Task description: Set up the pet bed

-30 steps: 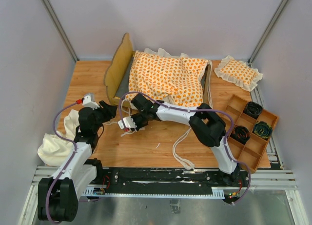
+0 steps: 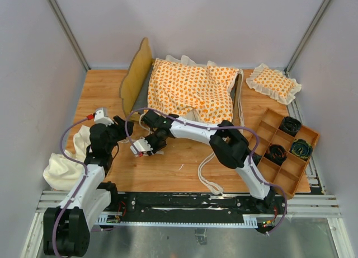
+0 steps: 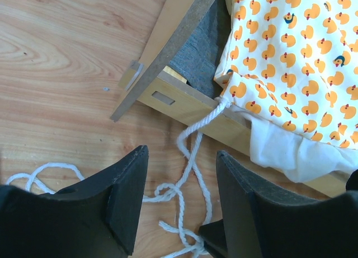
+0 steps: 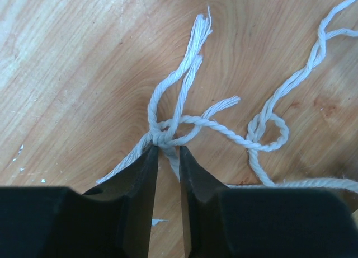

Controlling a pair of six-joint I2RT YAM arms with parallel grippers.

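The pet bed stands at the back centre, its wooden headboard (image 2: pixel 132 80) on the left, with an orange duck-print mattress (image 2: pixel 190 87) on it. A small ruffled pillow (image 2: pixel 274 83) lies at the back right. In the left wrist view a white rope (image 3: pixel 202 121) hangs from the mattress corner over the wooden rail (image 3: pixel 168 98); my open left gripper is near it, holding nothing. My right gripper is low over a rope knot (image 4: pixel 163 136) before the bed, fingertips close together at it; whether they grip the cord is unclear.
A wooden compartment tray (image 2: pixel 286 172) with coiled cords is at the right. White cloth (image 2: pixel 61 171) lies at the far left. A long rope (image 2: pixel 207 179) lies across the front centre of the table, beside bare wood.
My right arm has shifted slightly toward the front left, its gripper moving a little away from the bed. The left arm looks unchanged.
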